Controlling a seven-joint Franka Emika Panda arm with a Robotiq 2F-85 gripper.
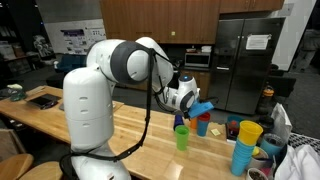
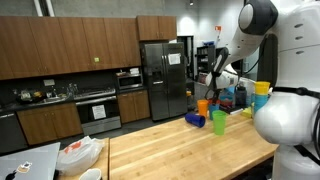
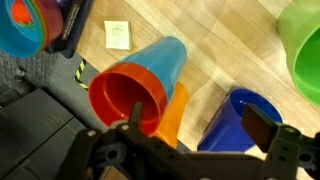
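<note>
My gripper stands open above the table, with its dark fingers [image 3: 265, 130] wide apart at the bottom of the wrist view. Below the gap are an orange cup [image 3: 172, 118] and a dark blue cup [image 3: 228, 128], which lies on its side in exterior view 2. A red-rimmed cup [image 3: 112, 92] with a blue body [image 3: 168, 55] is partly behind the left finger; whether they touch, I cannot tell. At the right of the wrist view is a green cup [image 3: 302, 48], standing upright in exterior view 1.
Stacked yellow and blue cups [image 1: 244, 145] stand at the table's right, with a red container [image 1: 275, 122] and bowls close by. A small yellow note [image 3: 118, 35] lies near the red-rimmed cup. Much of the wooden table [image 2: 150, 150] is bare.
</note>
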